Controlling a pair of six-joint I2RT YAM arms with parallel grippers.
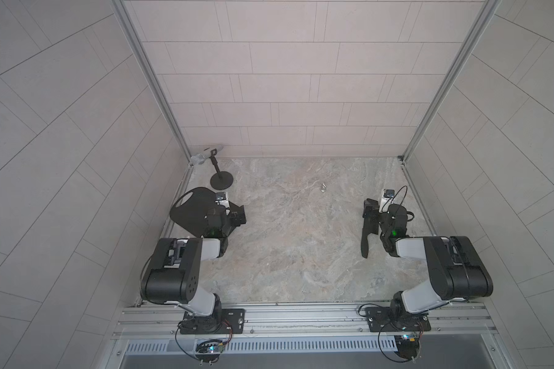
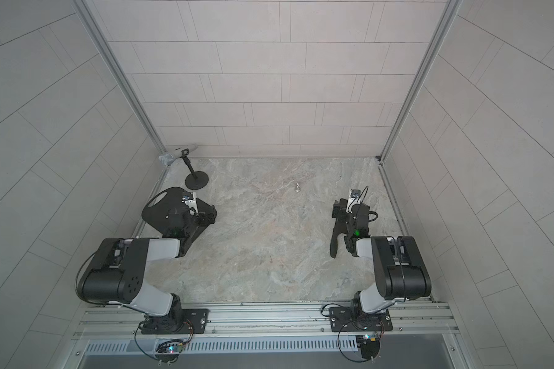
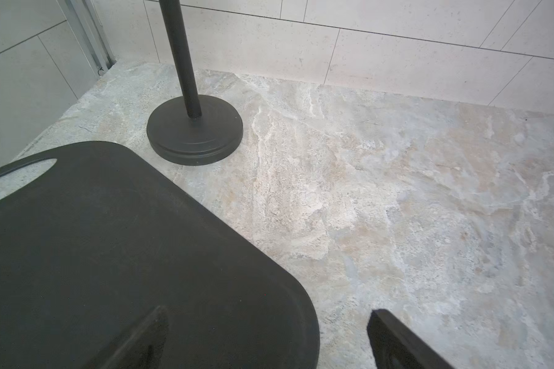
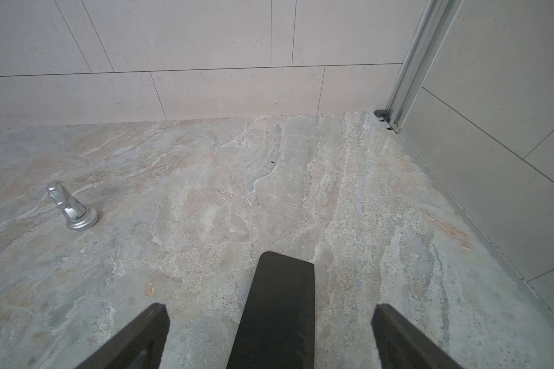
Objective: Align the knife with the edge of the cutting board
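Note:
On the left of the table lies a black cutting board (image 3: 135, 246) with a cut-out handle at its far left corner. Over its right corner hovers my left gripper, open and empty. The black knife (image 1: 366, 240) lies on the right side, well apart from the board. Its handle points toward the front, and its wide blade (image 4: 277, 313) reaches toward the back. Above the blade my right gripper stands open, one finger to each side of the knife, gripping nothing. From the top views the right arm covers part of the knife.
A black stand with a round base (image 3: 194, 129) stands behind the board. A small silver chess-knight-shaped piece (image 4: 72, 208) is on the table, back and left of the knife. Between the two arms the middle of the table (image 1: 295, 240) is clear.

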